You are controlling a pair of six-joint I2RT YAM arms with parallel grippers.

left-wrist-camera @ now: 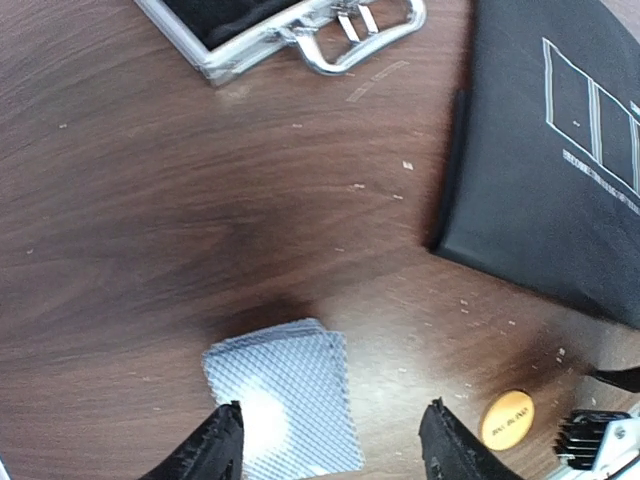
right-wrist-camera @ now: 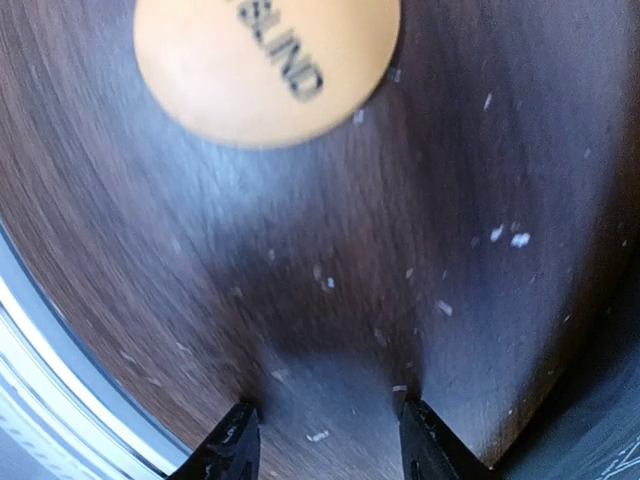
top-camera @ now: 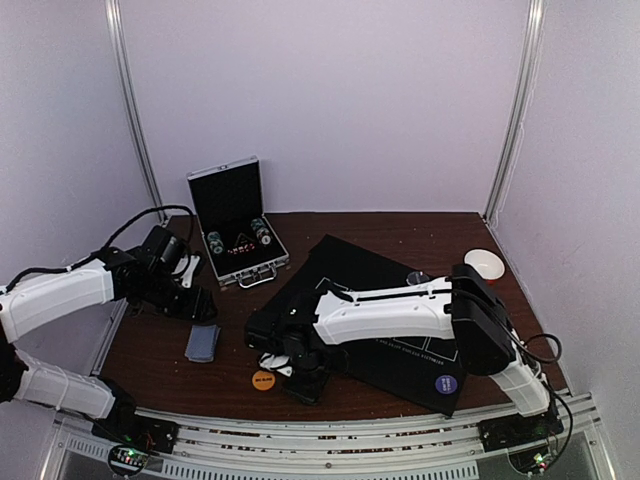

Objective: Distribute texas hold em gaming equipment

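Note:
My right gripper is part open, low over bare wood just right of an orange blind button (top-camera: 263, 380); nothing shows between its fingers. That button, lettered BLIND, fills the upper part of the right wrist view. My left gripper is part open above a blue-backed stack of cards (left-wrist-camera: 280, 395), nothing held. An open silver chip case (top-camera: 268, 275) with chips inside stands at the back left. A black mat (left-wrist-camera: 530, 190) lies right of the cards, with a blue button (top-camera: 446, 384) on it, partly hidden by my right arm.
A white bowl (top-camera: 484, 262) stands at the right of the table. The wood between case and cards is clear. Metal rails (top-camera: 330, 430) run along the front edge.

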